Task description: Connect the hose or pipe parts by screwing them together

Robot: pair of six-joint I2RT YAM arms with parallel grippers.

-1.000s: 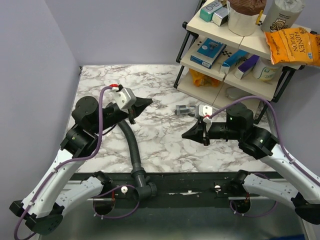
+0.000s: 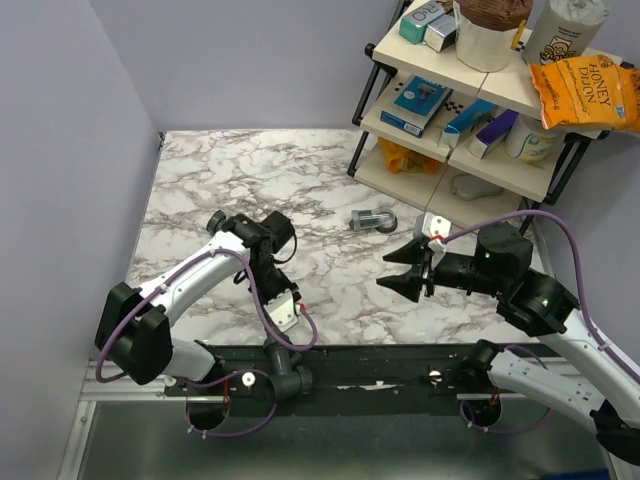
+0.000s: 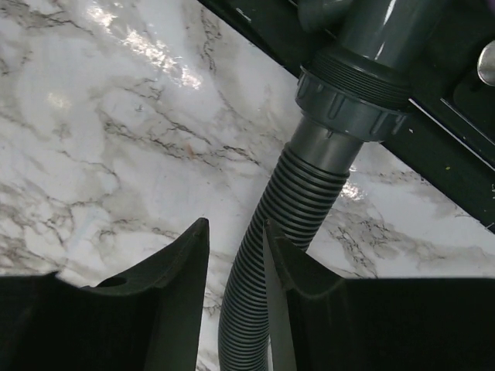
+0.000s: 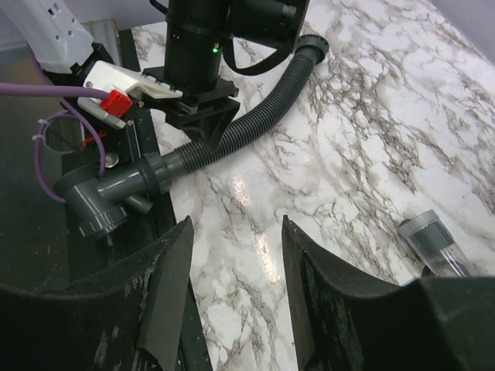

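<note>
A grey corrugated hose (image 4: pixel 255 120) lies on the marble surface, joined by a ribbed collar (image 3: pixel 348 108) to a plastic tee fitting (image 4: pixel 97 201) at the dark front edge. My left gripper is part open above the hose, fingers pointing down just short of the collar. My right gripper stands open over bare marble at the right, nothing between its fingers. The hose's far end (image 4: pixel 313 46) bends away toward the back and is mostly hidden in the top view.
A clear cylinder (image 2: pixel 372 218) lies at centre back. A shelf unit (image 2: pixel 470 200) with boxes and bags fills the back right. The middle of the marble surface (image 2: pixel 340 280) is clear.
My left gripper has swung from the back middle down and toward the front, over the hose near the collar. My right gripper has shifted slightly right and appears more open.
</note>
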